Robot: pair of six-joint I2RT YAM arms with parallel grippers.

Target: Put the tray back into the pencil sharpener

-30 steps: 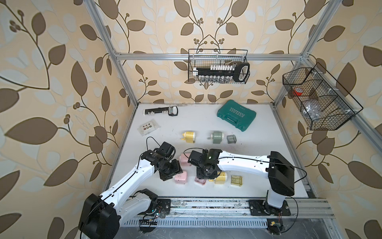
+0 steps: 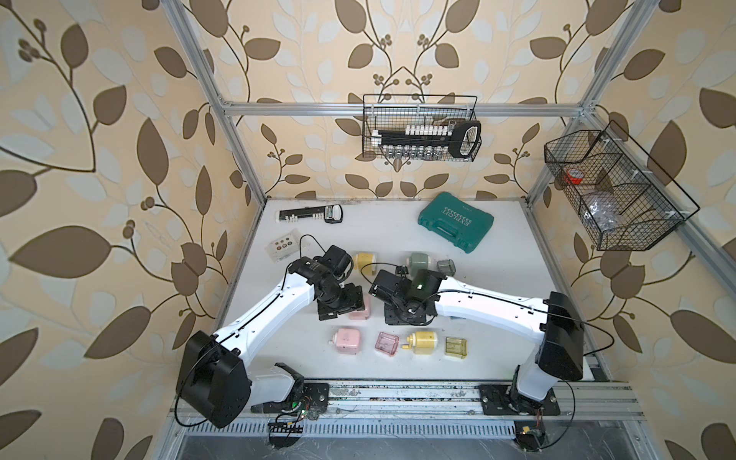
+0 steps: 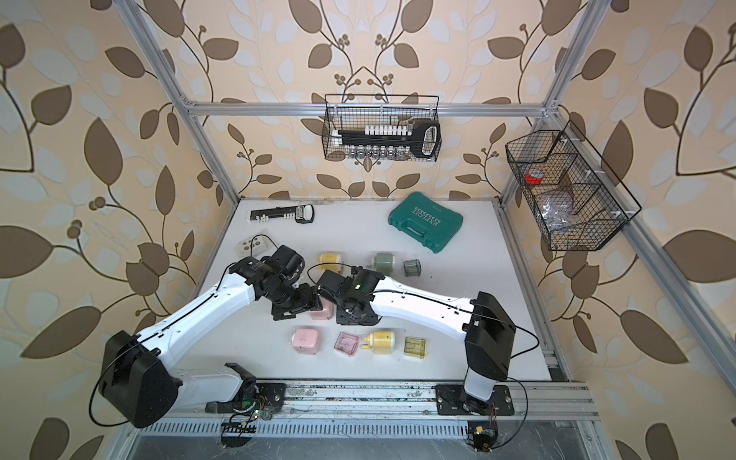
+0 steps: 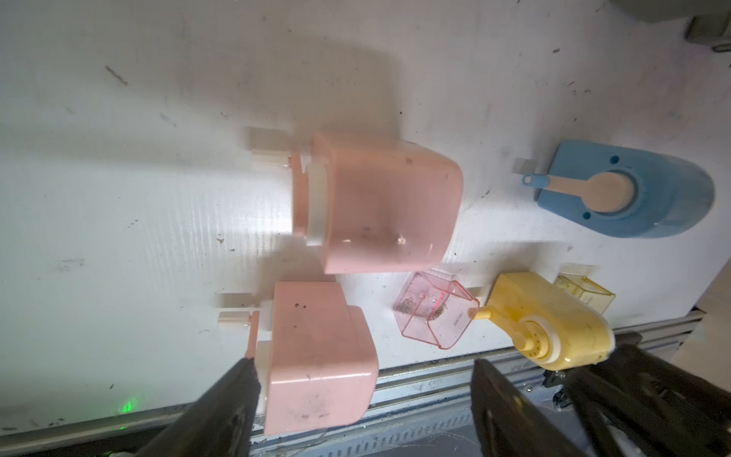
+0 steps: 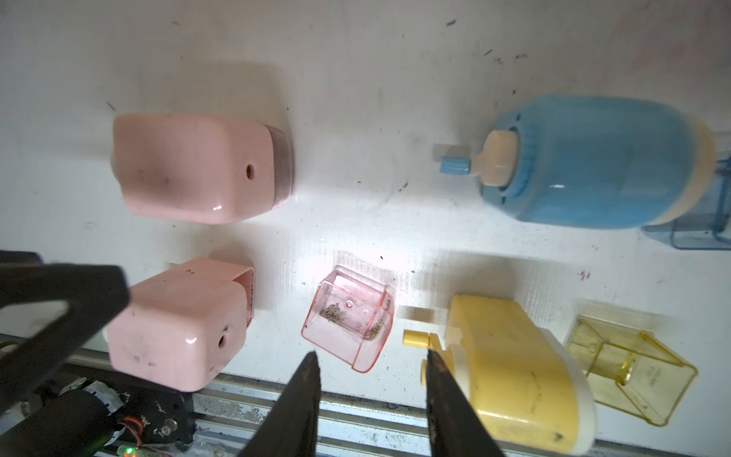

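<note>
Two pink sharpeners lie one behind the other. Beside them is a clear pink tray, loose on the table, with shavings in it. My left gripper hangs over the pink sharpeners, open and empty. My right gripper is above the table by the pink tray, fingers apart, nothing between them. A yellow sharpener with a separate yellow tray is to the right, a blue sharpener behind them.
A grey-green sharpener, another yellow one and a grey tray stand farther back. A green case, a black long object and wire baskets are at the back and side. The table's front edge is close.
Both arms have moved up and back, away from the table's front; the pink tray and front sharpeners now show more clearly in the top left view.
</note>
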